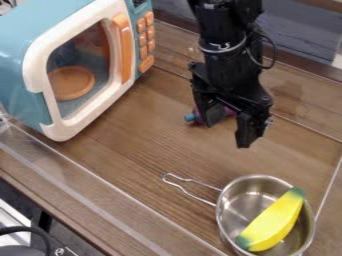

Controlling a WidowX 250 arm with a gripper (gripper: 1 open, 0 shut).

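My black gripper (230, 126) hangs over the back middle of the wooden counter, pointing down, its fingers apart. Behind it, partly hidden, lies a small object with blue and pinkish parts (193, 118). A steel pan (242, 192) with a wire handle sits at the front right, holding a yellow banana (273, 221) with green tips.
A toy microwave (27, 85) in teal, white and orange, with a round orange plate inside, fills the back left. The middle and front left of the counter (134, 170) are clear. A wall runs along the back.
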